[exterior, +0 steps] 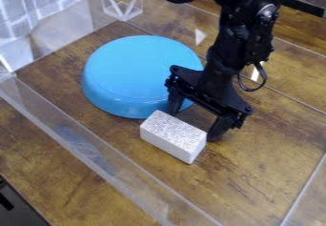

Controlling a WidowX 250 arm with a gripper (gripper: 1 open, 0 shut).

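My black gripper (200,108) is lowered over the wooden table just behind a white speckled block (173,136), its fingers spread open. The left finger reaches to the edge of a large blue round object (132,72). Whether it touches that object or the block is unclear, and the space between the fingers is dark and hard to make out.
Clear or white plastic edges run along the left and lower left, with a small white frame (122,3) at the top. Bare table (268,154) lies to the right and at the lower left.
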